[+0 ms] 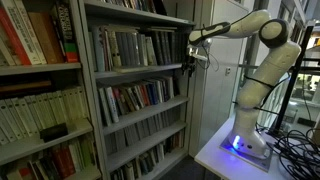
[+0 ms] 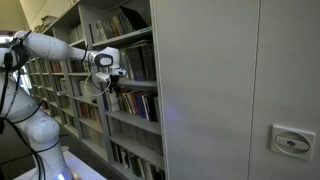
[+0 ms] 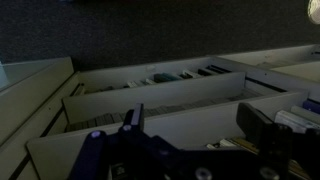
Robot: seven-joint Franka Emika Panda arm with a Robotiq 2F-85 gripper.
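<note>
My gripper is open, with nothing between its fingers. In the wrist view it points down past pale shelf edges (image 3: pixel 165 97), with rows of books below on the right (image 3: pixel 245 145). From the first exterior view, the gripper (image 1: pixel 188 68) hangs at the end of the outstretched white arm (image 1: pixel 232 26), near the right side of the tall bookcase. In the second exterior view, the gripper (image 2: pixel 106 82) is in front of the bookcase, level with the upper shelves. Whether it touches any book cannot be made out.
Books (image 1: pixel 140 97) fill much of the bookcase's several shelves, and a second bookcase (image 1: pixel 38 100) stands at the left. The arm is mounted on a white table (image 1: pixel 220 157). Dark carpet (image 3: pixel 150 35) lies below. A large pale panel (image 2: pixel 215 90) borders the shelves.
</note>
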